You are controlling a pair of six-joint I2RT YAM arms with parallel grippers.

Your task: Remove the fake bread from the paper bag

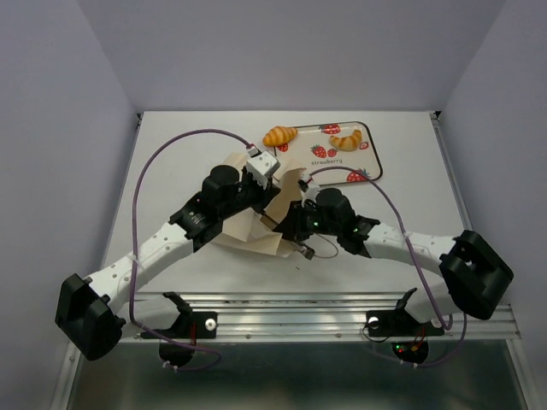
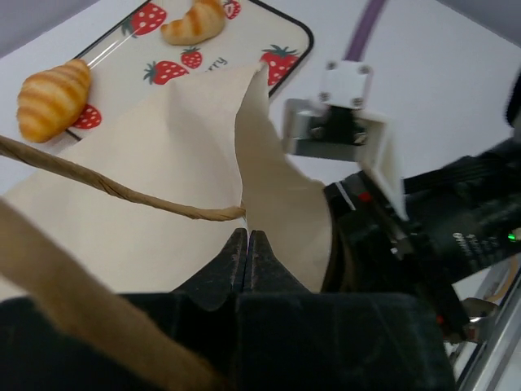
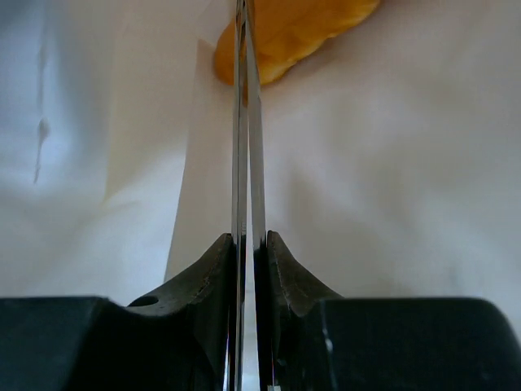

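The paper bag (image 1: 244, 235) lies open at the table's middle under both arms. My left gripper is shut at the bag's rim, the twisted handle (image 2: 130, 192) crossing just above its tips; whether paper is between them I cannot tell. My right gripper (image 1: 289, 220) reaches into the bag. In the right wrist view an orange piece of bread (image 3: 301, 28) lies inside, behind the long metal arms of the tongs held in my right gripper, which stand close together.
A strawberry tray (image 1: 299, 162) at the back holds a croissant (image 1: 345, 142); another bread (image 1: 279, 136) lies at its left edge. The table's sides are clear.
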